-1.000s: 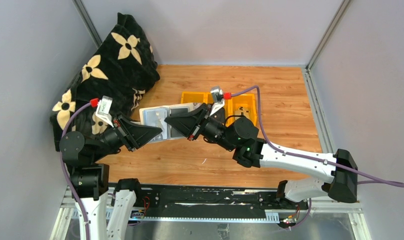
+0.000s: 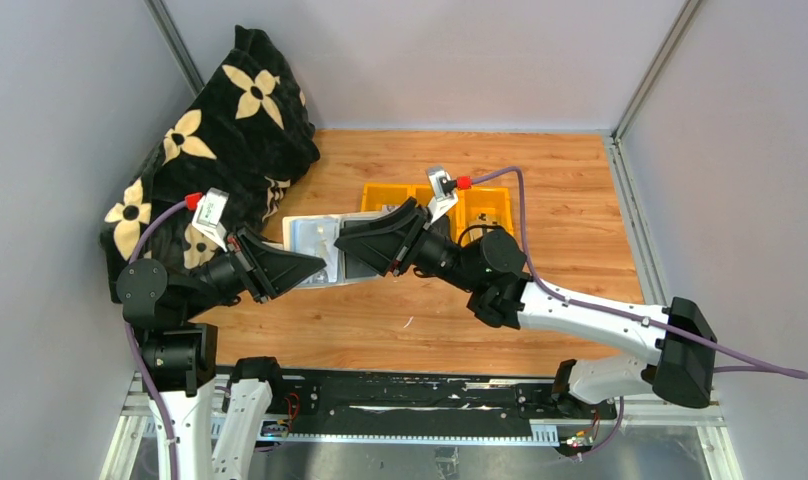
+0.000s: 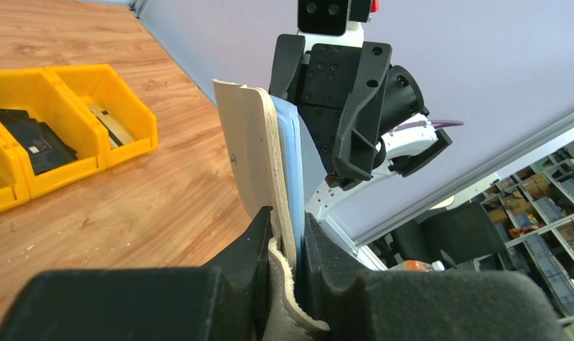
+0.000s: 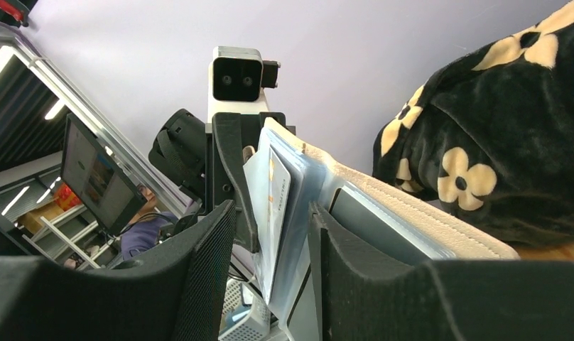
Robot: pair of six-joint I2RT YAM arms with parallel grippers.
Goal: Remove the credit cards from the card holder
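Observation:
The card holder [image 2: 314, 250], a cream-backed booklet with clear blue sleeves, is held open between both arms. My left gripper [image 2: 278, 277] is shut on it; in the left wrist view its cream cover [image 3: 245, 149] stands upright between the fingers. My right gripper [image 2: 382, 250] is open at the holder's other side. In the right wrist view the clear sleeves, with a white card [image 4: 275, 213] in them, stand between its open fingers, and a dark card or pocket [image 4: 373, 224] shows behind the right finger.
A yellow bin [image 2: 375, 195] with compartments holding cards stands behind the arms. A black flowered cushion [image 2: 220, 130] fills the back left. The wooden floor [image 2: 460, 330] in front of the arms is mostly clear.
My right gripper has shifted slightly rightward. The holder has moved slightly with it; the left arm is nearly still.

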